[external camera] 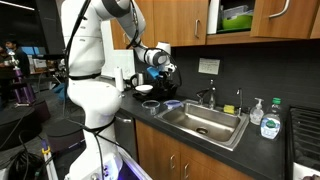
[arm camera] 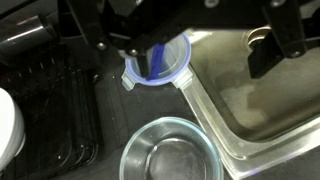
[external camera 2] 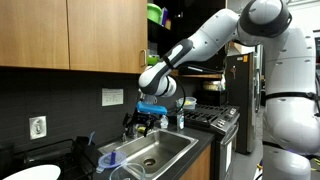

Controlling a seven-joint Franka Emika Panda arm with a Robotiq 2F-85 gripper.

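Note:
My gripper (external camera: 160, 74) hangs in the air above the counter, left of the sink (external camera: 205, 120). Its black fingers stand wide apart in the wrist view, and no object shows held between them. Below, in that view, a clear round bowl (arm camera: 172, 155) rests on the dark counter. A clear container with a blue rim (arm camera: 182, 72) lies farther back, beside the sink's edge and partly covered by the gripper. A blue strip (arm camera: 155, 61) crosses in front of this container; what it belongs to is unclear.
A black dish rack (arm camera: 48, 125) and part of a white bowl (arm camera: 8, 128) lie left in the wrist view. The faucet (external camera: 211, 94) rises behind the sink. Soap bottles (external camera: 271, 119) stand at its right. Cabinets (external camera: 240, 20) hang overhead.

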